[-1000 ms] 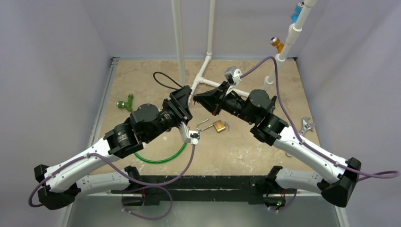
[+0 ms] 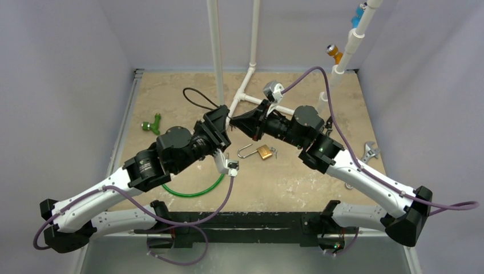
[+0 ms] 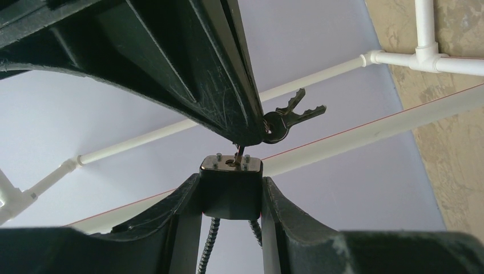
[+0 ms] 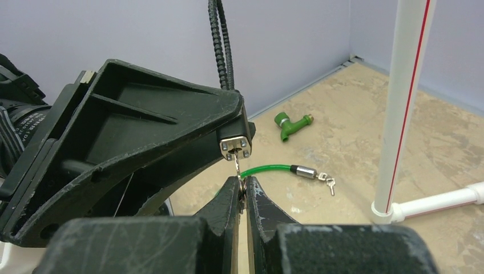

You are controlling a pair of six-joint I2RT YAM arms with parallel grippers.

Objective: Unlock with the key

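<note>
In the left wrist view my left gripper holds a black cable lock body [image 3: 231, 193], with its metal face up and a dark looped cable. A key [image 4: 237, 162] stands in the keyhole, held at the fingertips of my right gripper, which is shut on it. Spare keys [image 3: 294, 114] hang on the ring beside the right fingertips. In the top view the two grippers meet above the middle of the board.
A brass padlock [image 2: 264, 152], a green cable lock [image 4: 268, 169], a green tap [image 2: 151, 125] and a wrench [image 2: 370, 151] lie on the board [image 2: 302, 188]. White pipes [image 2: 217, 45] stand behind.
My right gripper has moved left to meet the lock over the last second. My left gripper has shifted slightly.
</note>
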